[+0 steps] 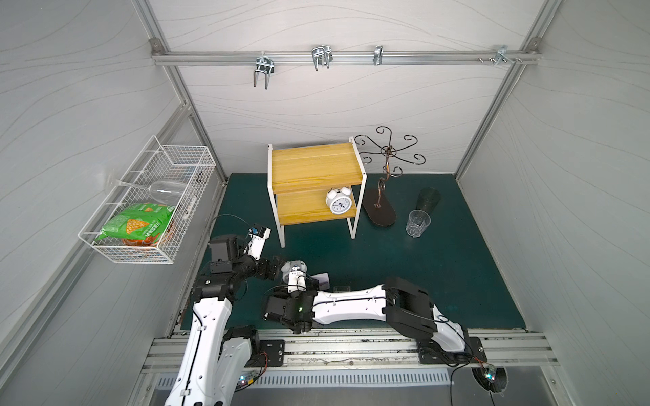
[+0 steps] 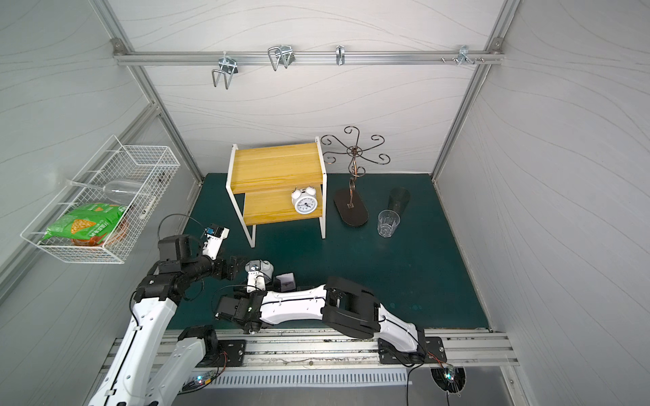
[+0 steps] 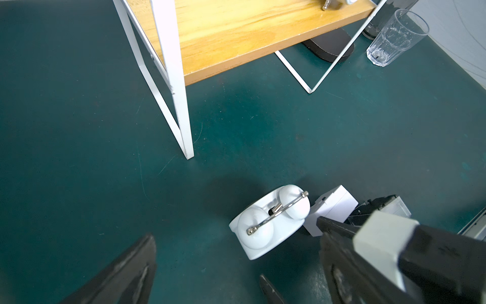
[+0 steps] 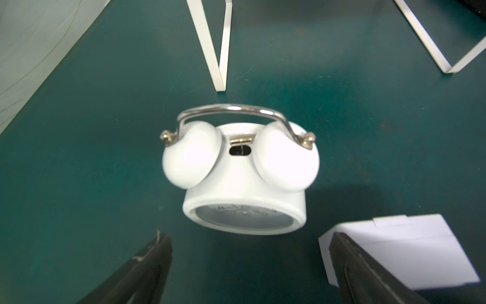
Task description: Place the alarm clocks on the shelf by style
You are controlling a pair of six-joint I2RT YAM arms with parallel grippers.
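A white twin-bell alarm clock (image 4: 243, 177) stands on the green table in the right wrist view, its dial tipped mostly out of sight. My right gripper is open in front of it, a finger to either side, not gripping it. A white boxy clock (image 4: 400, 248) lies to its right, partly behind a finger. A dark item with a clear end (image 3: 379, 207) is half hidden by my right gripper in the left wrist view. Another white twin-bell clock (image 1: 340, 201) stands on the shelf's lower board (image 1: 298, 207), at the right. My left gripper is open and empty, left of the table clock.
The upper shelf board (image 1: 315, 165) is bare. To the shelf's right stand a metal scroll stand (image 1: 379, 206), a clear glass (image 1: 417, 223) and a dark glass (image 1: 428, 199). A wire basket (image 1: 169, 255) holds a green snack bag (image 1: 138, 221) at left. Right front table area is clear.
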